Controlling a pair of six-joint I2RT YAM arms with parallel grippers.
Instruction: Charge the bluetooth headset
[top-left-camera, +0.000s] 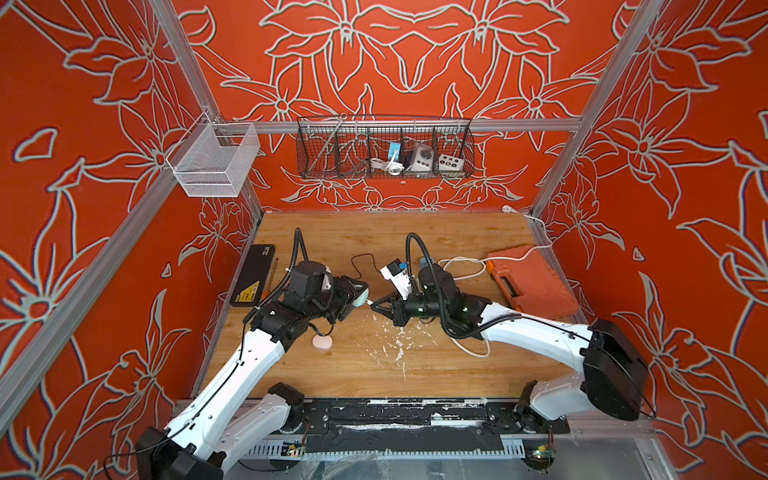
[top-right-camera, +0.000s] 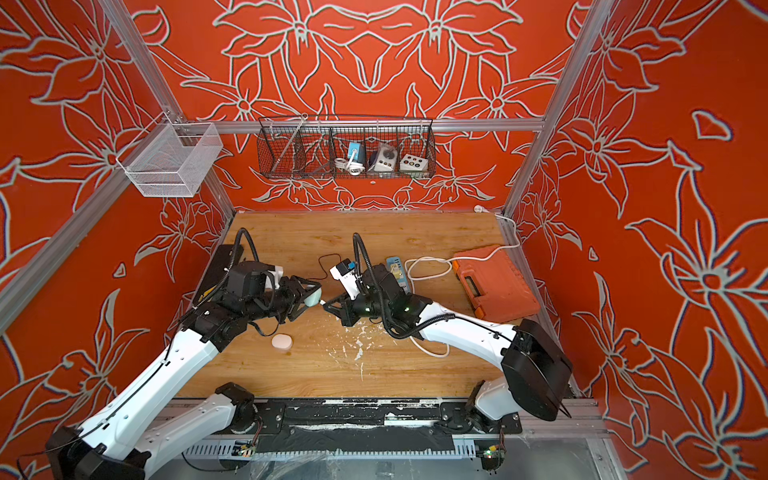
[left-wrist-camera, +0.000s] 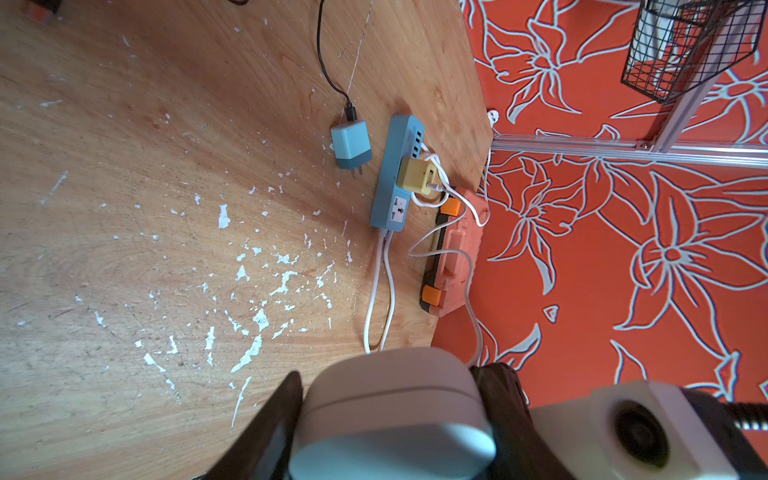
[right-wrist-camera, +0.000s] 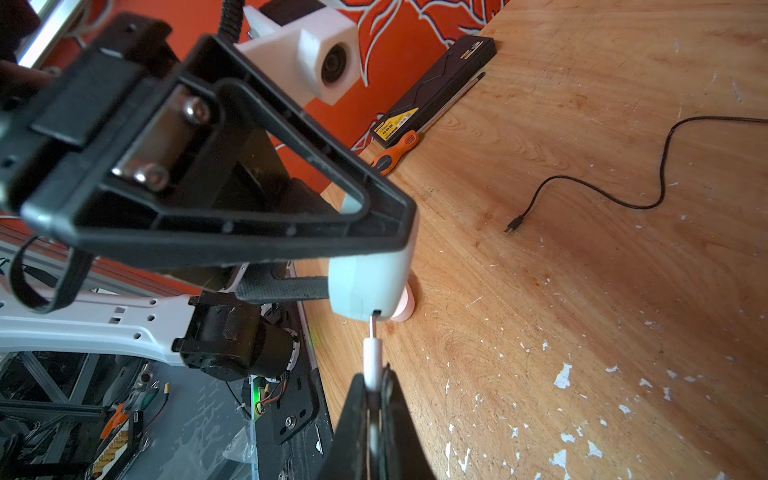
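The white headset case (left-wrist-camera: 392, 408) is held by my left gripper (top-left-camera: 356, 294), shut on it, port facing my right gripper. The latter is shut on a white cable plug (right-wrist-camera: 372, 356); its metal tip is at the small port on the case's end, and whether it is inserted is unclear. A black cable (right-wrist-camera: 608, 192) lies loose on the table. A blue charger (left-wrist-camera: 350, 145) with that cable lies beside the power strip (left-wrist-camera: 388, 188).
An orange toolbox (top-left-camera: 536, 280) is at the right, a black case (top-left-camera: 252, 276) at the left, a pink round object (top-left-camera: 322, 341) on the table. A wire basket (top-left-camera: 336, 152) hangs at the back. The table's rear is mostly clear.
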